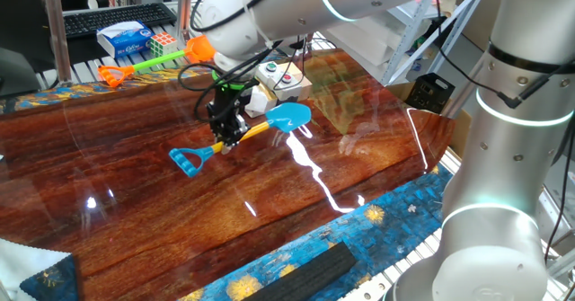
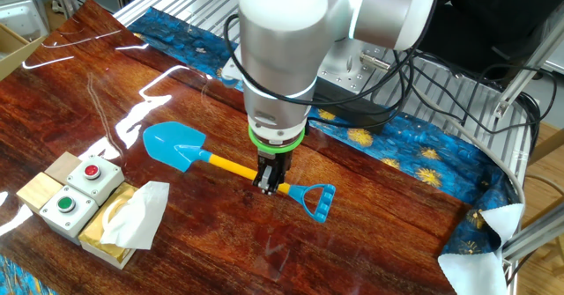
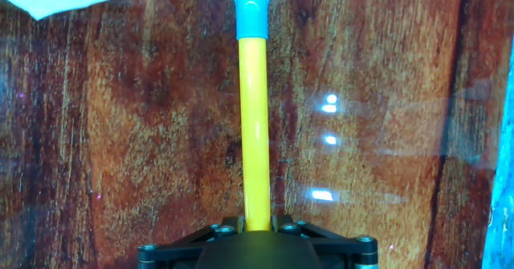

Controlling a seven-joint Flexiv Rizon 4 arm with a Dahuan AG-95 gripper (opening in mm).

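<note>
A toy shovel with a blue blade (image 2: 174, 144), yellow shaft (image 3: 254, 124) and blue D-shaped handle (image 1: 189, 162) lies level across the middle of the brown wood-grain table. My gripper (image 2: 270, 182) points down over the shaft, nearer the handle than the blade. In the wrist view, the fingers of my gripper sit close against both sides of the yellow shaft, shut on it. The gripper's body hides the handle there, and the blade is cut off at the top edge. Whether the shovel touches the table or hangs just above it is hard to tell.
A button box (image 2: 79, 194) with red and green buttons stands beside a tissue box (image 2: 132, 220). Along the far edge in the first exterior view lie an orange-and-green toy shovel (image 1: 157, 61), a puzzle cube (image 1: 163, 44) and a blue pack (image 1: 124, 39). A black block lies on the blue cloth along the near edge in the first exterior view, with a white cloth in the near-left corner.
</note>
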